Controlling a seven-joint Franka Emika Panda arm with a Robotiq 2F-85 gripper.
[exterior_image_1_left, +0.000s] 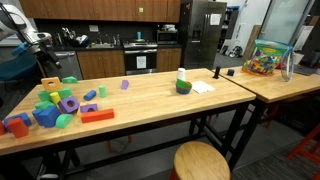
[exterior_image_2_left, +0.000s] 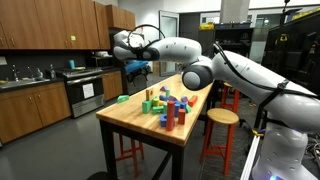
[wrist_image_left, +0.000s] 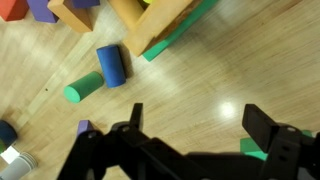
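My gripper stands open above the wooden table, with only bare tabletop between its fingers. In the wrist view, a blue cylinder (wrist_image_left: 111, 66) and a green cylinder (wrist_image_left: 84, 87) lie up and left of the left fingertip. Near the top, an orange wooden block (wrist_image_left: 158, 28) rests along a green piece (wrist_image_left: 186, 28). Another green block (wrist_image_left: 262, 147) is partly covered by the right finger. In exterior view 1, the arm (exterior_image_1_left: 28, 42) reaches in from the left edge near the pile of blocks; its fingertips are too small to make out.
A red block (exterior_image_1_left: 98, 115), a purple ring (exterior_image_1_left: 69, 104) and several other colored blocks crowd the table's left end. A green bowl (exterior_image_1_left: 183, 87) and a white paper (exterior_image_1_left: 202, 87) sit farther right. The table's middle is clear. A stool (exterior_image_1_left: 201, 160) stands in front.
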